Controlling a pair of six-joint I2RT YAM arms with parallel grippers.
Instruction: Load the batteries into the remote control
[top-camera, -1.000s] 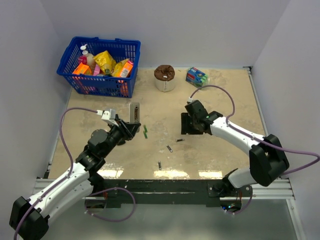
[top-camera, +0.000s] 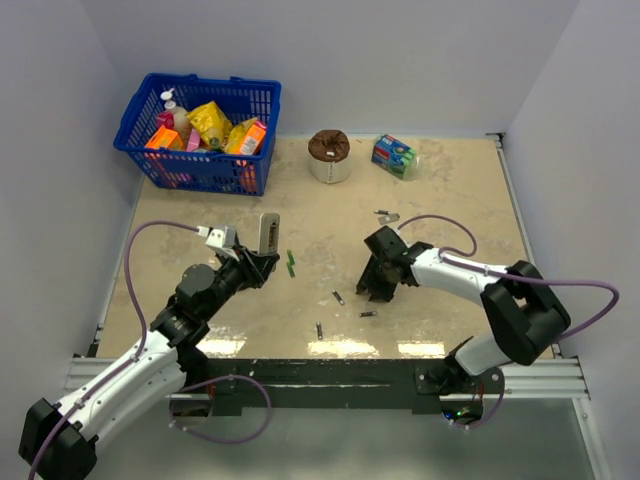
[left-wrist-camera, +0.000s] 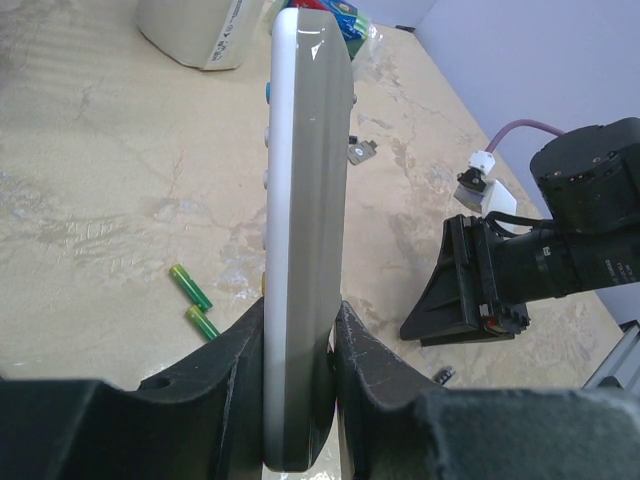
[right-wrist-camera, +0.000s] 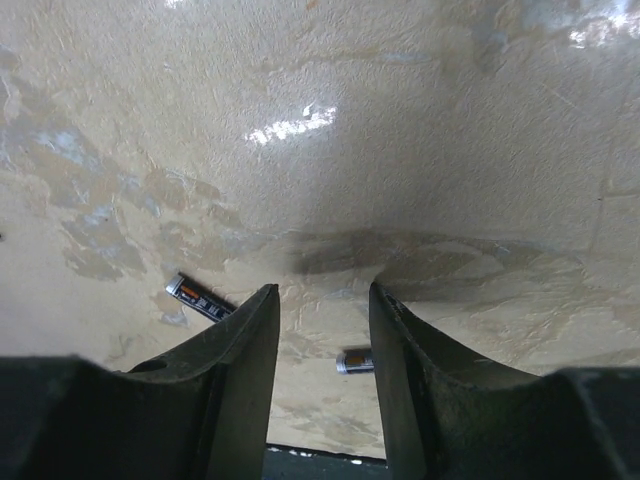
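Note:
The pale remote control (top-camera: 269, 233) stands upright, its dark hollow side showing in the top view. My left gripper (top-camera: 267, 262) is shut on its lower end, which fills the middle of the left wrist view. My right gripper points down low over the table, partly open, nothing between its fingertips. A small dark battery (right-wrist-camera: 355, 362) lies on the table just frontward of it, one end hidden behind a finger. Left of that lies another dark battery (right-wrist-camera: 200, 297), and a third dark battery (top-camera: 320, 330) is nearer the front edge. Two green batteries (left-wrist-camera: 190, 287) lie right of the remote.
A blue basket (top-camera: 200, 170) of packages stands at the back left. A brown-topped canister (top-camera: 330, 155) and a blue-green pack (top-camera: 394, 156) sit at the back. A small grey piece (top-camera: 388, 218) lies behind the right gripper. The middle of the table has a few small batteries lying on it.
My right gripper has moved toward the front of the table and tilted down. The dark battery near it has shifted frontward too. The left gripper and remote have hardly moved.

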